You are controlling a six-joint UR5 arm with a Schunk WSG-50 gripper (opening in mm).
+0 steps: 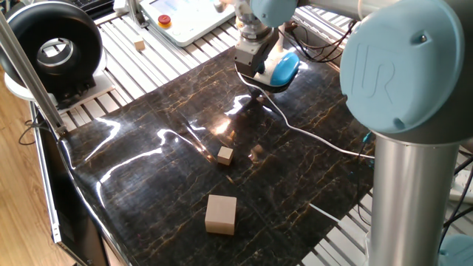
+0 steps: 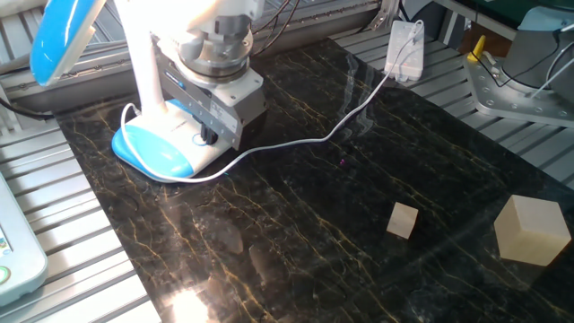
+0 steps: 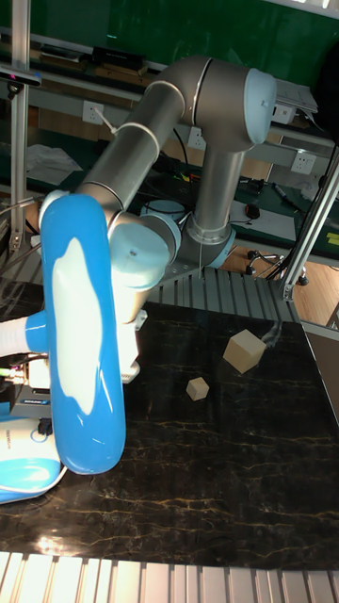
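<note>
A blue and white desk lamp stands at the back of the dark marbled tabletop. Its base (image 2: pixel 152 152) is beneath my gripper (image 2: pixel 208 136), which points down close over the base's right part in exterior view 2. Contact between fingertips and base cannot be made out, nor whether the fingers are open or shut. Large in exterior view 3, the lamp's blue head (image 3: pixel 92 402) covers much of the wrist. A small wooden cube (image 1: pixel 225 155) and a larger wooden block (image 1: pixel 221 214) rest on the tabletop, well away from the gripper.
From the lamp base, a white cable (image 2: pixel 296 144) crosses the tabletop to a clear box (image 2: pixel 405 56). A control panel with a red button (image 1: pixel 165 21) and a black ring-shaped device (image 1: pixel 53 48) stand off the tabletop. The left side of the tabletop is bare.
</note>
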